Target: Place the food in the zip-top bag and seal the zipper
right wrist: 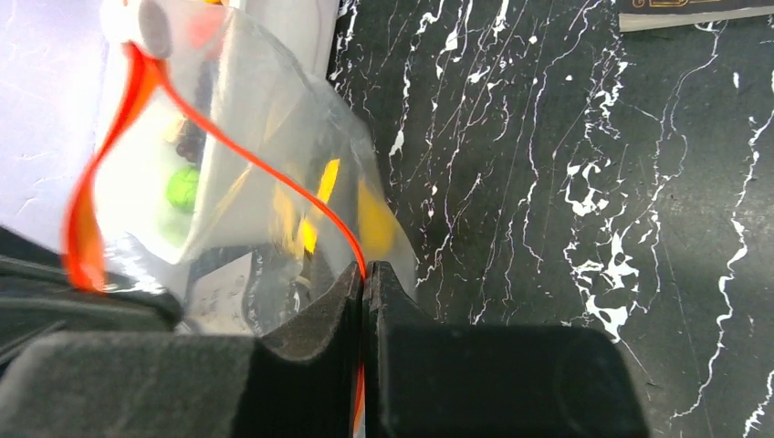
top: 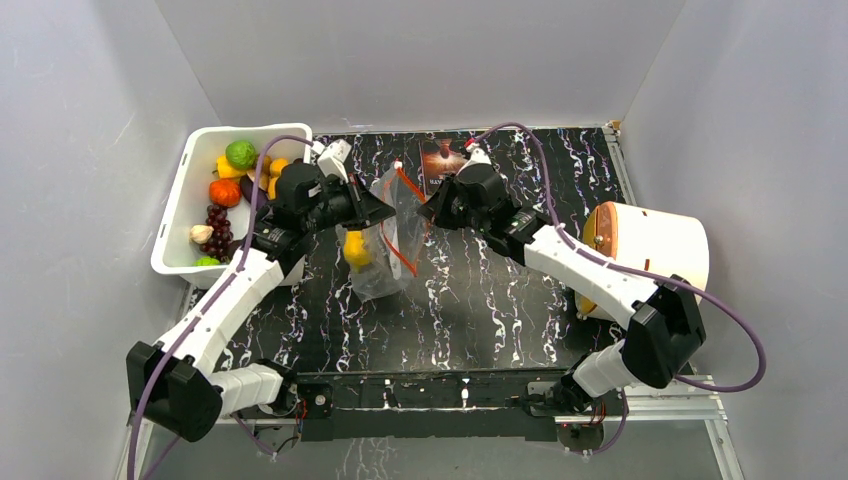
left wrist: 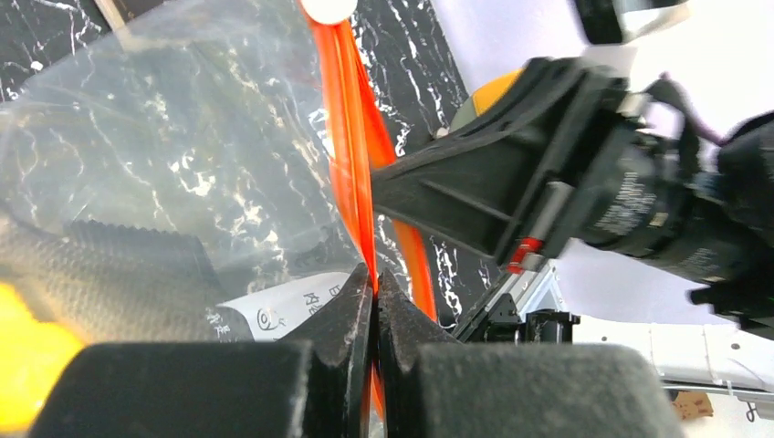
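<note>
The clear zip top bag (top: pixel 390 260) stands between my arms, a yellow food item (top: pixel 356 248) inside its lower left. In the left wrist view my left gripper is shut on the orange zipper strip (left wrist: pixel 349 137) at the bag's opening. In the right wrist view my right gripper is shut on the thin orange strip (right wrist: pixel 274 178). The two grippers face each other across the bag; in the left wrist view the right gripper's black body is close behind the strip.
A white bin (top: pixel 172 230) of fruit and vegetables stands at the left. A white cylindrical container (top: pixel 660 250) lies at the right. A printed item (top: pixel 442 155) lies at the back. The dark marbled table is clear in front of the bag.
</note>
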